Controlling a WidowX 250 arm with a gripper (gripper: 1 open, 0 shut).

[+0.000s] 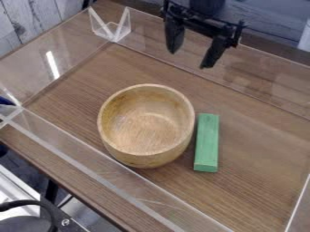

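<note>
My gripper [195, 49] hangs at the top centre of the camera view, dark, its fingers apart and pointing down over bare wooden floor, with nothing seen between them. Below it lie a round tan wooden bowl [145, 149] and, to the bowl's right, a green rectangular block [206, 142] lying flat, both apart from the gripper.
A small clear wire-like or plastic object [111, 24] sits at the upper left. Transparent edges and dark cables run along the left side and lower left corner. The wooden floor is clear at right and at middle left.
</note>
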